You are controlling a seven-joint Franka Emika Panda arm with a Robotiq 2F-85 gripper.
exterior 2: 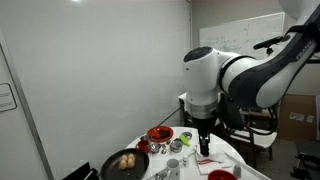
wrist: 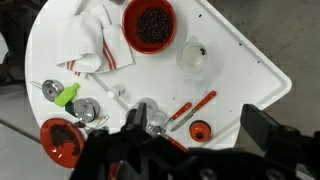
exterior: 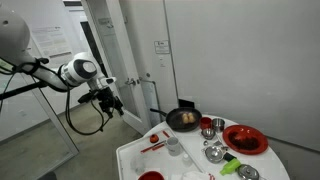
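My gripper is open, with nothing between its dark fingers. It hangs in the air over the white table [exterior: 130,158], well above the tabletop. From the wrist view I look down on a red bowl of dark beans [wrist: 152,22], a clear jug-like vessel [wrist: 192,58], a red-handled knife [wrist: 192,110] and a round red item [wrist: 200,131]. A white cloth with a red stripe [wrist: 88,40] lies near the bean bowl.
A black skillet with brownish pieces [exterior: 184,118] sits by the table's back edge. The larger red bowl [exterior: 245,139], several metal cups and a green item [exterior: 230,166] crowd the right side. Bare tabletop [wrist: 240,75] shows beside the clear vessel.
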